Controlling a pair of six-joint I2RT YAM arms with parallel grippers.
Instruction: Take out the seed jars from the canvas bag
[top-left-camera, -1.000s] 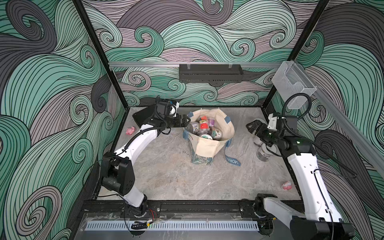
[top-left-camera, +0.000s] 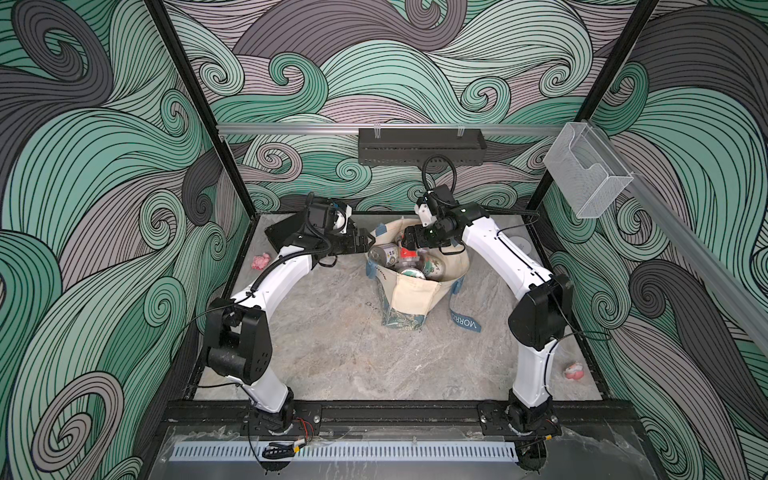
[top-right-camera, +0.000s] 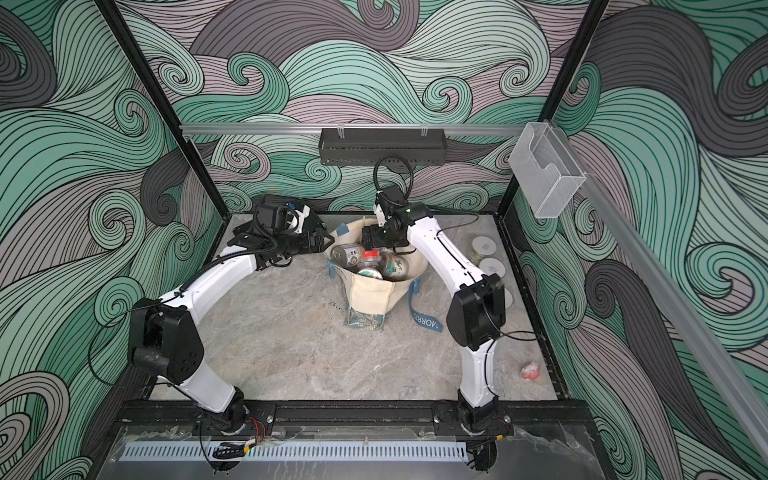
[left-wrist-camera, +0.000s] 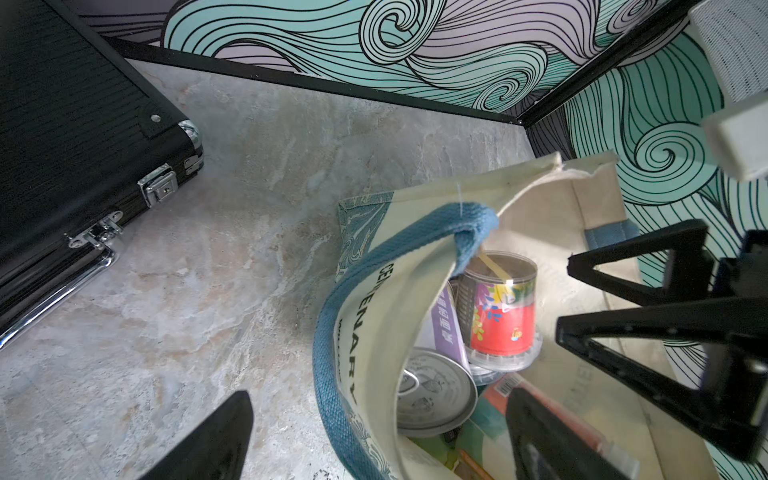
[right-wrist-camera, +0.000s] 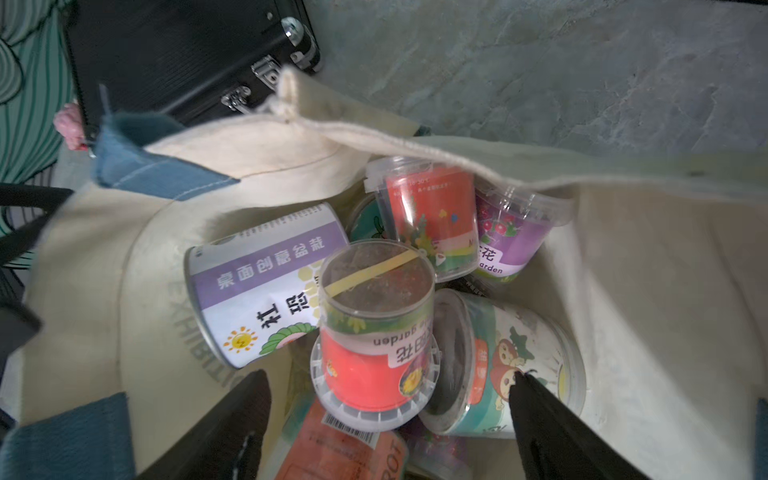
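Note:
The cream canvas bag (top-left-camera: 412, 296) stands open at the table's middle, holding several seed jars: a red-label jar (right-wrist-camera: 372, 352) upright in the middle, a purple-label can (right-wrist-camera: 264, 284) on its side, and a teal-label jar (right-wrist-camera: 504, 368) lying beside them. My right gripper hangs over the bag's opening, part open, its fingers above the red-label jar with nothing held. My left gripper stands open at the bag's left rim, empty; its blurred fingertips frame the bag's handle and edge.
A black case (left-wrist-camera: 80, 160) lies back left. Several jars (top-right-camera: 489, 264) stand at the right edge, behind my right arm. Pink crumpled pieces (top-right-camera: 529, 370) lie at both sides. The table's front is clear.
My right arm has swung left from the jars at the table's right side to over the bag. The left arm has barely moved.

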